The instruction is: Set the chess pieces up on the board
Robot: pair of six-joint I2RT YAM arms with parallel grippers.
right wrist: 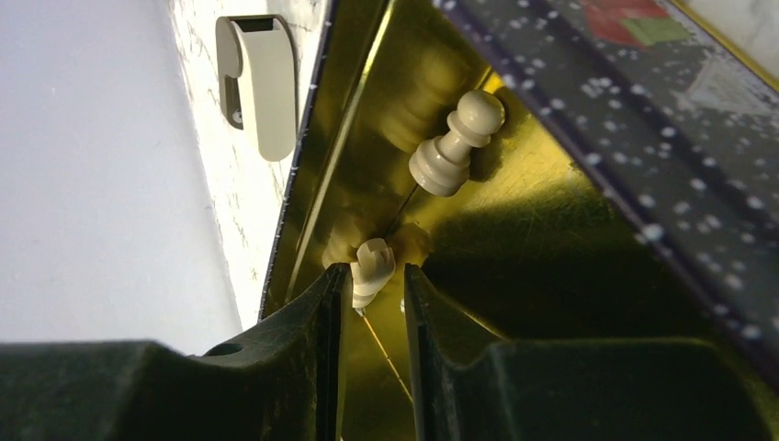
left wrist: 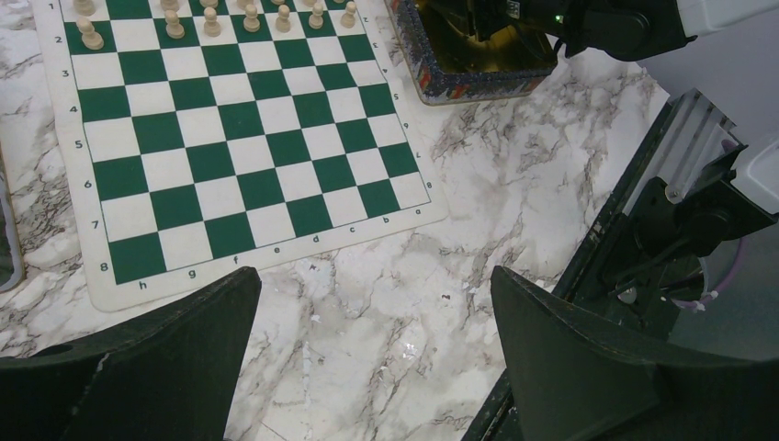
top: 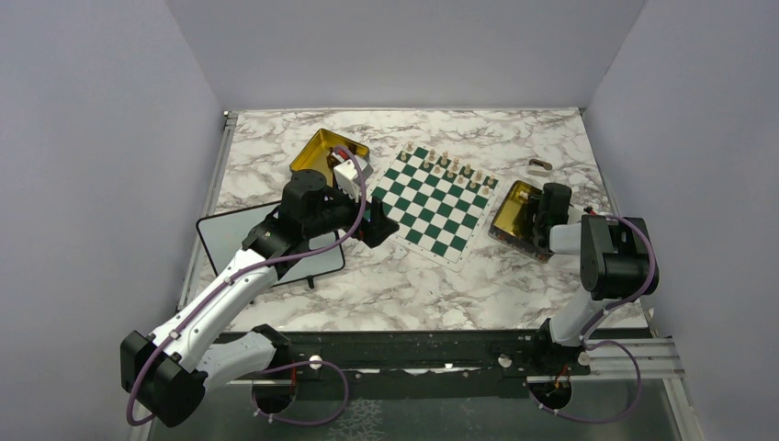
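The green-and-white board [top: 427, 213] lies mid-table, with pale pieces standing in two rows along its far side. In the left wrist view an empty square separates the leftmost front-row pawn [left wrist: 89, 35] from the others. Down in the gold-lined box at the right [top: 508, 218], my right gripper has its fingers parted around a pale notched-top piece [right wrist: 375, 262]; contact cannot be told. A pale pawn [right wrist: 457, 142] lies on its side farther along the box wall. My left gripper hangs open and empty over the board's near-left side.
Another gold-lined box [top: 312, 154] stands at the back left, partly behind my left arm. A grey folded board or case [top: 225, 234] lies at the left. A small white-and-grey object [right wrist: 262, 87] rests just outside the right box. Bare marble spreads in front of the board.
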